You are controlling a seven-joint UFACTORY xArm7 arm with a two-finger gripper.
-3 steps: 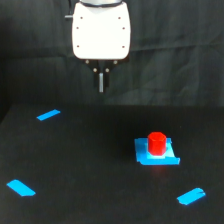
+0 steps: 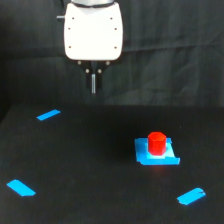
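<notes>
A red block (image 2: 157,144) with a rounded or many-sided outline sits on a light blue piece (image 2: 171,157) at the right of the table. High above the table at the upper left hangs my gripper (image 2: 93,87), under the white arm end (image 2: 93,35). It is well apart from the red block, to its left and higher in the view. Its fingers show only as one narrow dark strip, so whether they are parted is unclear. Nothing visible hangs from them.
Blue strips lie flat at the back left (image 2: 48,115), front left (image 2: 20,188) and front right (image 2: 191,196). Between them the dark table (image 2: 90,160) is clear. A dark curtain (image 2: 170,60) hangs behind.
The arm and gripper have shifted slightly to the left. The red block, the blue piece and the strips have stayed where they were.
</notes>
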